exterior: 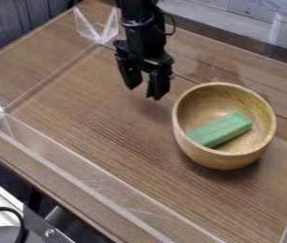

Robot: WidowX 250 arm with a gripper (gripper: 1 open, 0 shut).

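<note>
My black gripper (143,76) hangs over the back middle of the wooden table, open, with nothing seen between its fingers. To its right and nearer the front sits a round wooden bowl (185,106) holding a green block (219,129), which lies at a slant on the bowl's floor. The gripper is apart from the bowl, above and left of its rim.
The wooden table (76,133) is clear across the left and front. Clear plastic strips or edging run along the left and top left. Some white and dark items (0,223) sit off the table at the lower left.
</note>
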